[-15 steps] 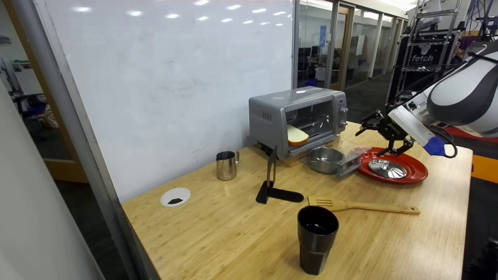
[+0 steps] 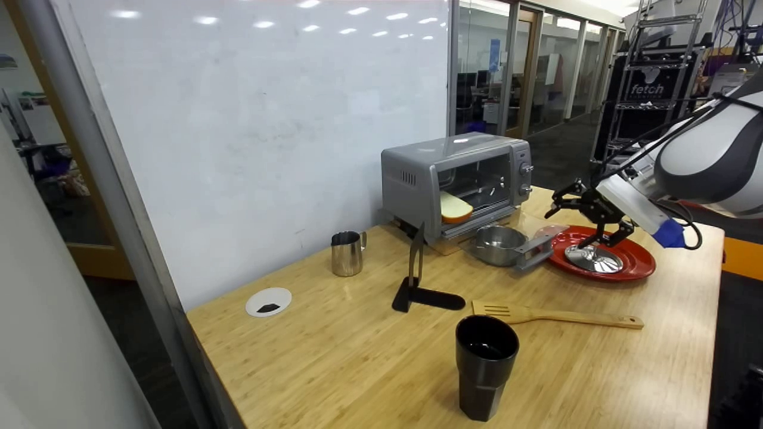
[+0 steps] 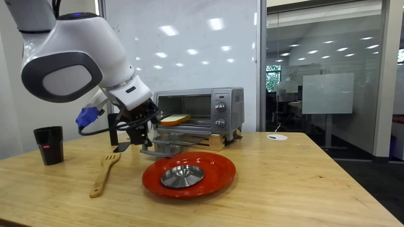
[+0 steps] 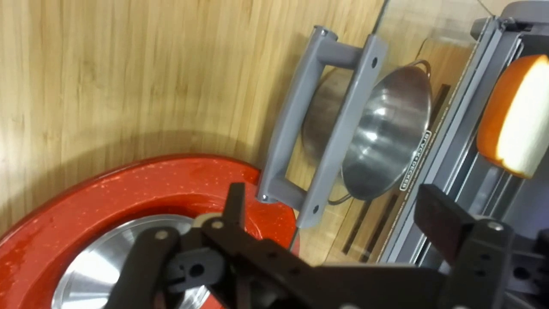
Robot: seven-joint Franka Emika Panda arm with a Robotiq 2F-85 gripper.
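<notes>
My gripper stands open with nothing between its fingers. In the wrist view one finger is over the red plate (image 4: 128,170) and the other is near the oven's front edge. Between them in that view lies the lowered glass door of the toaster oven (image 2: 458,171), with its grey handle (image 4: 288,118). Beneath the door a steel pot (image 4: 393,128) shows through the glass. A bread slice (image 4: 522,118) with an orange crust sits at the oven's opening. The steel lid (image 3: 182,176) rests on the red plate.
A wooden spatula (image 2: 565,316), black cup (image 2: 486,364), black bookend-like stand (image 2: 415,286) and steel pitcher (image 2: 347,255) stand or lie elsewhere on the table. The door handle reaches over the plate's edge. Bare tabletop (image 3: 272,181) lies right of the plate in exterior view 2.
My gripper has come down slightly toward the plate and oven door, still open. The objects on the table have not moved.
</notes>
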